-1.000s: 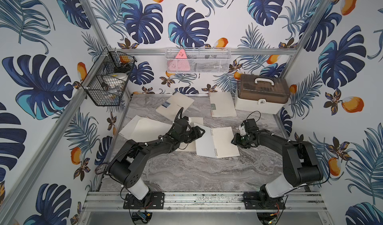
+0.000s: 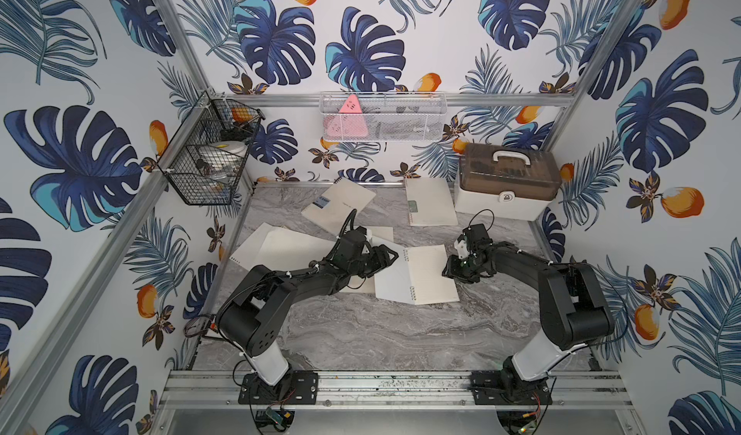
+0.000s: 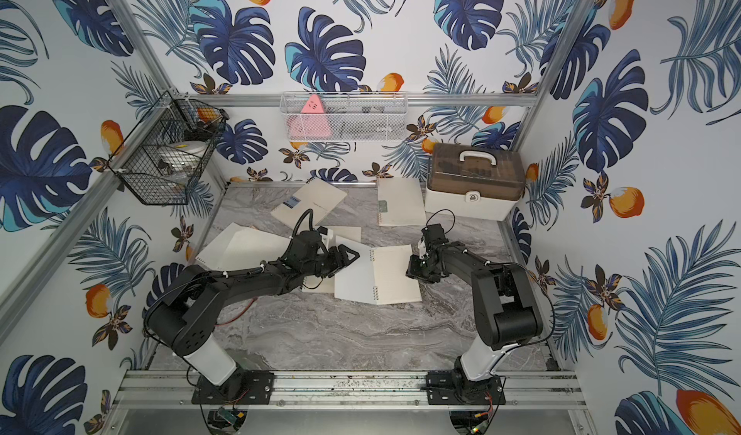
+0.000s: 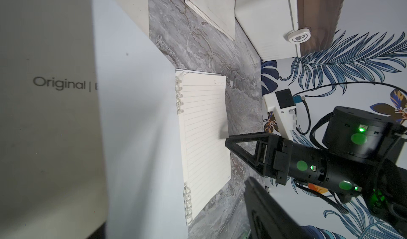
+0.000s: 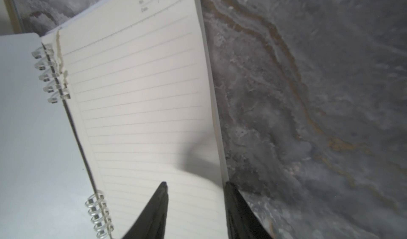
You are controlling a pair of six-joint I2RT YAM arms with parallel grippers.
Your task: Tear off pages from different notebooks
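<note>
An open spiral notebook (image 2: 432, 274) lies at the centre, its blank cover side (image 4: 135, 145) on the left and lined page (image 5: 144, 94) on the right, bound by coils (image 5: 97, 211). My left gripper (image 2: 383, 256) has the raised left half between its open fingers. My right gripper stands open at the lined page's right edge, one finger at that edge, the other over the page. Other notebooks lie at the left (image 2: 278, 246), back left (image 2: 332, 199) and back right (image 2: 430, 199).
A storage box (image 2: 505, 199) fills the back right. A wire basket (image 2: 204, 168) and mesh rack (image 2: 401, 122) hang on the walls. The front of the table (image 2: 386, 334) is clear.
My right gripper has moved slightly left and inward over the lined page's edge. The notebook has shifted slightly left. My left gripper is nearly unchanged.
</note>
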